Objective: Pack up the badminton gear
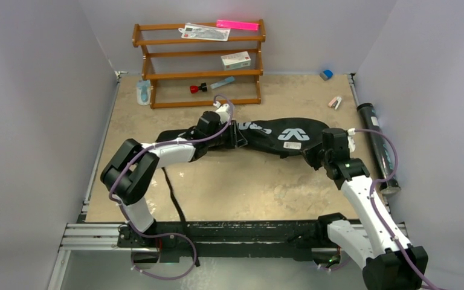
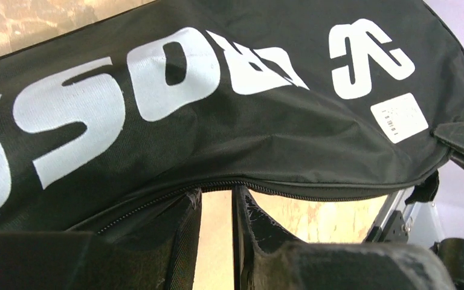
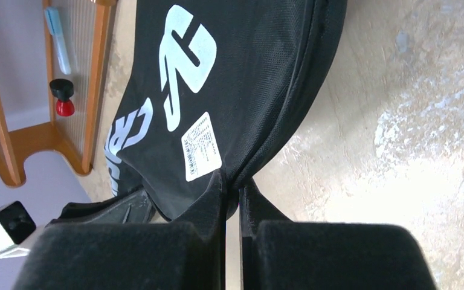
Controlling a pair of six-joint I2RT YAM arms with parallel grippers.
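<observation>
A long black racket bag (image 1: 281,136) with white lettering lies across the middle of the table. Its zipper (image 2: 229,183) runs along the near edge. At that edge, around mid-bag, my left gripper stands part open; bare table shows between its fingers. My right gripper is shut on the bag's near edge at the right end, close to the white barcode label (image 3: 201,147). From above, the left arm covers part of the bag's left half. What lies inside the bag is hidden.
A wooden rack (image 1: 200,75) with small items stands at the back. A dark tube (image 1: 377,148) leans along the right side, with a stapler (image 1: 335,103) and a blue block (image 1: 326,74) behind it. A black strap (image 1: 173,196) hangs over the front edge. The front middle table is clear.
</observation>
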